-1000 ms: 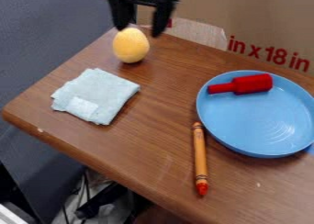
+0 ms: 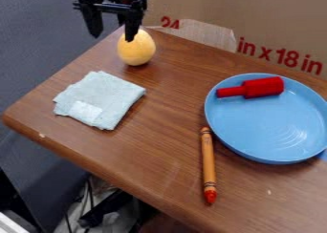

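Observation:
A black gripper (image 2: 111,22) is at the top left, just above a yellow egg-shaped object (image 2: 137,51) on the wooden table (image 2: 153,151). Its two fingers stand apart, with nothing visible between them. A folded pale cloth (image 2: 99,98) lies at the left. On the right, a blue plate (image 2: 269,132) holds a red cylindrical object (image 2: 262,87) with a short handle. An orange crayon (image 2: 207,165) lies left of the plate's lower part.
Cardboard (image 2: 269,27) forms the backdrop behind the table. The left table edge drops to a grey floor area with cables below. The middle of the table is clear.
The gripper has moved left over the last second, from above and right of the yellow object to its upper left. The objects on the table look unmoved.

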